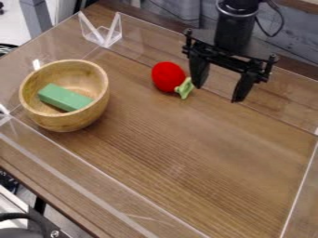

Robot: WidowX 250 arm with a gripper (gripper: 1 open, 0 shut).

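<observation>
A black robot gripper (222,79) hangs over the back right of the wooden table, open, with its two fingers spread apart. Left of it, a red round object (169,76) with a light green part (185,89) lies on the table. At the left sits a tan bowl (91,110) holding a green block (65,100).
A clear V-shaped plastic object (102,32) stands at the back left. The front and middle of the table (187,177) are bare. Black cables show off the table at the lower left, and a grey covering hangs behind the arm.
</observation>
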